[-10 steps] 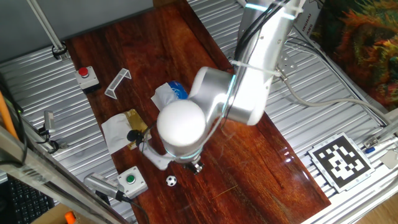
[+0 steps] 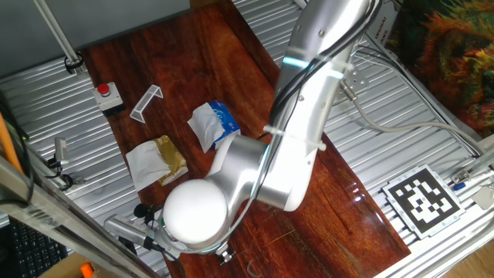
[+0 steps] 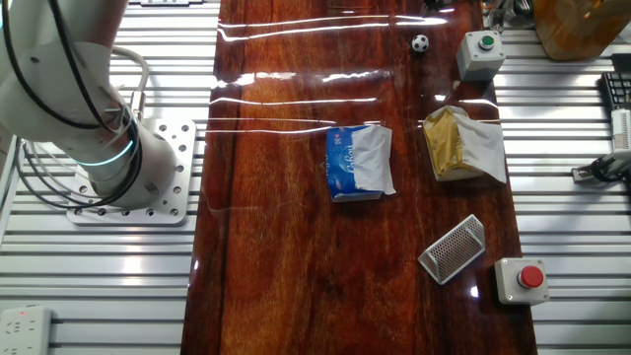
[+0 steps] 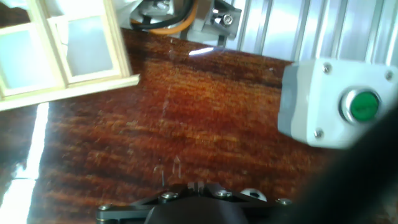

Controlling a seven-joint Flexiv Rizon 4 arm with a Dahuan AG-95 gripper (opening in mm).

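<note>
My gripper shows at the bottom edge of the wrist view, its fingertips close together and nothing visible between them. Just right of the fingertips, a small black-and-white ball (image 4: 254, 194) is partly hidden behind the gripper. The ball (image 3: 420, 43) rests on the brown table in exterior view 2, whereas the arm covers it in exterior view 1. To the right in the wrist view stands a grey box with a green button (image 4: 364, 106). Exterior view 1 has the gripper (image 2: 225, 255) low over the table's near end, mostly under the arm.
A blue tissue pack (image 3: 340, 163), a gold-and-white pack (image 3: 449, 146), a metal grater-like piece (image 3: 455, 250) and a red-button box (image 3: 523, 281) occupy the table. A pale wooden frame (image 4: 62, 87) fills the wrist view's upper left. The table's left half is bare in exterior view 2.
The arm has swung down and left in exterior view 1, toward the green-button box. Its body now covers that box and the ball, both visible a second ago.
</note>
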